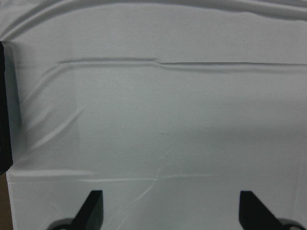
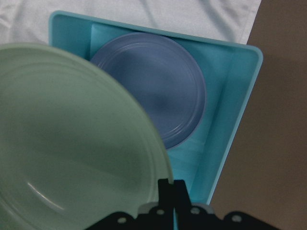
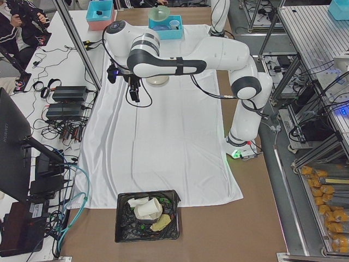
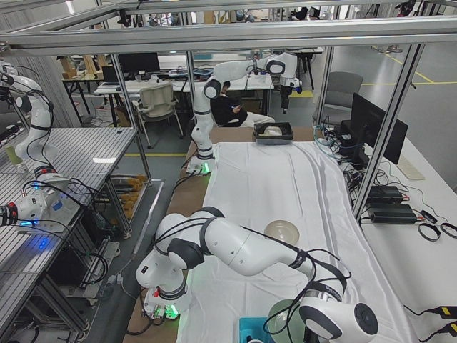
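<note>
My right gripper is shut on the rim of a green plate [image 2: 72,139], which it holds over the left part of a cyan bin [image 2: 230,115]. A blue plate [image 2: 163,81] lies inside that bin, with a cup beside it in the camera left view. My left gripper is open over the bare white cloth [image 1: 168,120], its fingers apart with nothing between them. A cream plate [image 4: 282,230] lies on the cloth near the bin.
A black bin [image 3: 123,218] with cups and scraps stands at the cloth's other end. A monitor and cables line the side table. The middle of the cloth is clear.
</note>
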